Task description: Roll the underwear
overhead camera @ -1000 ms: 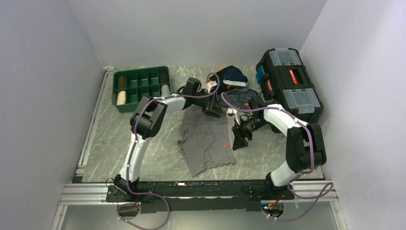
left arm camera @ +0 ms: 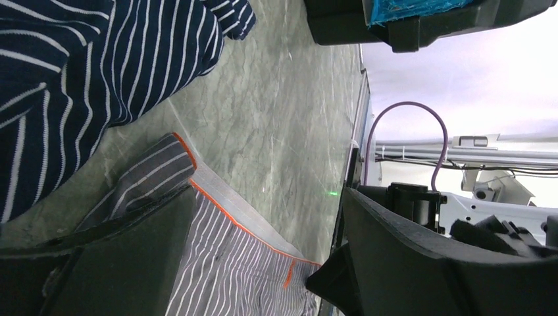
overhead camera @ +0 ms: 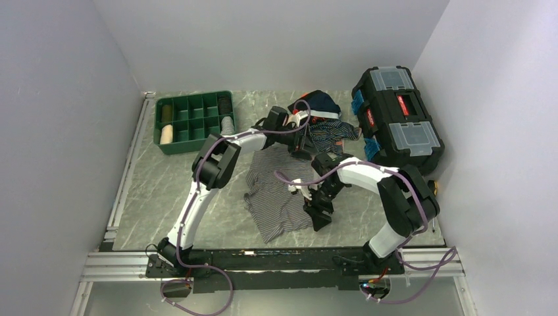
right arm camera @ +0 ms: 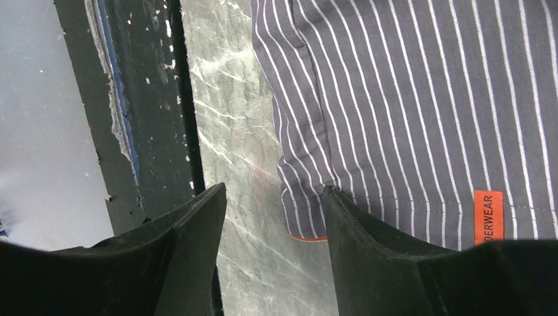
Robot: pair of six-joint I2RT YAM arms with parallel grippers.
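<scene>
The grey, white-striped underwear (overhead camera: pixel 276 197) lies spread on the marble table, its orange-edged waistband visible in the left wrist view. My left gripper (overhead camera: pixel 301 148) is open over the far end of the garment, with the underwear (left arm camera: pixel 230 257) seen between its fingers. My right gripper (overhead camera: pixel 316 210) stands open at the near right corner; in the right wrist view its fingertips are beside the hem and orange label (right arm camera: pixel 488 214), one finger touching or just over the fabric.
A green divided tray (overhead camera: pixel 194 115) with rolled items sits at the back left. A pile of dark clothing (overhead camera: pixel 319 105) lies at the back centre. Stacked black toolboxes (overhead camera: pixel 401 118) stand at the right. Bare table shows at the left.
My right gripper has come toward the table's front and slightly left, onto the underwear's near corner. My left gripper has shifted slightly right since a second ago.
</scene>
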